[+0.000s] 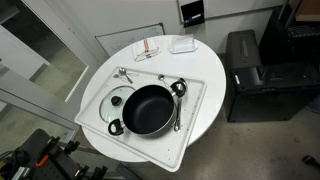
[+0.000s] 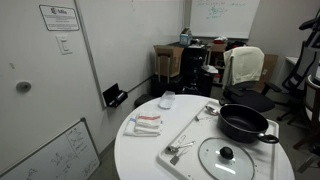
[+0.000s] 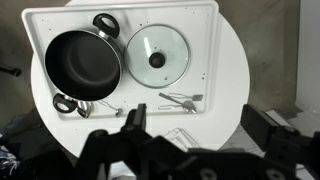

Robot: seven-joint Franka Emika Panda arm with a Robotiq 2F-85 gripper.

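A black pot [image 1: 149,109] with two side handles stands uncovered and looks empty on a white tray [image 1: 172,158]. Beside it on the tray lies a glass lid [image 3: 157,55] with a black knob. Several metal utensils [image 3: 184,101] rest along one tray edge, and more lie near the pot. In the wrist view my gripper is open above the table's edge, with nothing between its fingers. Dark pieces of equipment show at the lower left of exterior view 1, clear of the tray. The gripper is not clear in the exterior views.
A folded striped cloth [image 2: 146,124] and a clear container [image 1: 183,44] sit on the round white table [image 1: 210,75] outside the tray. A black bin-like box [image 1: 255,95] stands on the floor to the right. Between tray and cloth, some table is bare.
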